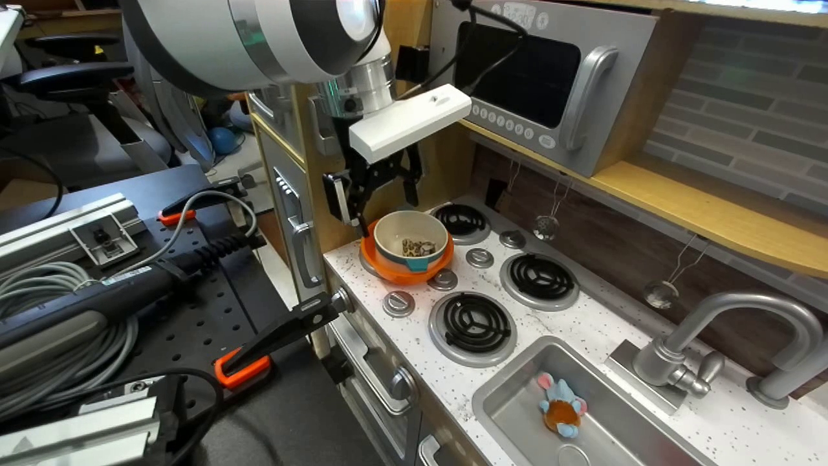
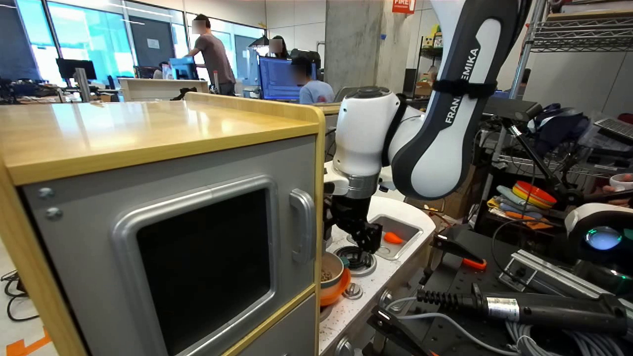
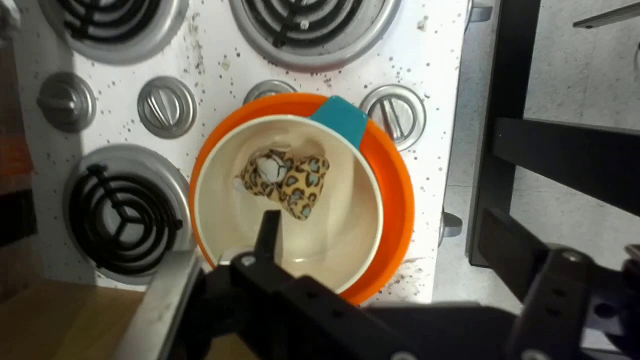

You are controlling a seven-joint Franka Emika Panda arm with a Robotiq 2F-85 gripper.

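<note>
A cream bowl with a teal patch sits inside an orange dish at the stove's left end. Inside the bowl lies a small leopard-print toy, plain in the wrist view. Just over the bowl is my gripper, open and holding nothing. In the wrist view one finger overlaps the bowl's near side, while the other stands wide to the right, beyond the counter edge. Exterior view 2 shows only part of the bowl, the cabinet covering the rest.
Burners and knobs lie right of the dish. A blue and brown plush toy rests in the sink. A microwave overhangs the counter's back, and a wooden cabinet wall stands close behind the gripper.
</note>
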